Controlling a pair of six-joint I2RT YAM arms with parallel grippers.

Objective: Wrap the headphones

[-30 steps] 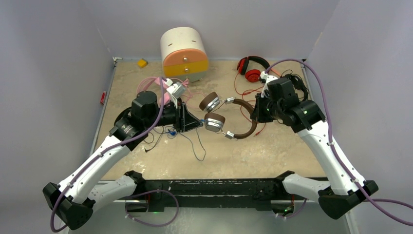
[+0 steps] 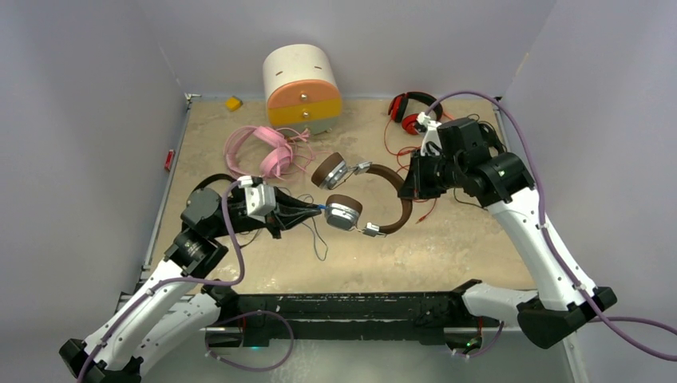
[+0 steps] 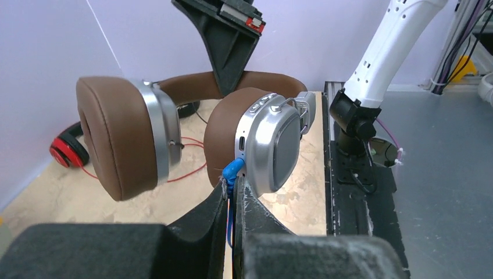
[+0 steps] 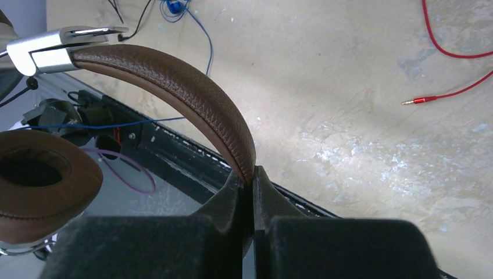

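Brown leather and silver headphones (image 2: 343,210) hang above the table between both grippers. My right gripper is shut on their headband (image 4: 174,87). In the left wrist view my left gripper is shut on the blue plug (image 3: 232,170) at the bottom of the nearer silver ear cup (image 3: 273,145); a thin blue cable (image 3: 231,226) trails from it. In the top view the left gripper (image 2: 318,209) sits just left of that cup. More blue cable (image 4: 206,40) lies loose on the table.
Pink headphones (image 2: 275,159) lie at the back left, red headphones (image 2: 415,121) with red cables at the back right. A drawer box (image 2: 303,96) stands at the back, a yellow block (image 2: 233,104) beside it. The front middle of the table (image 2: 375,263) is fairly clear.
My left arm has moved toward the front and slightly left, with its gripper on the blue plug. The headphones and right gripper have shifted slightly left.
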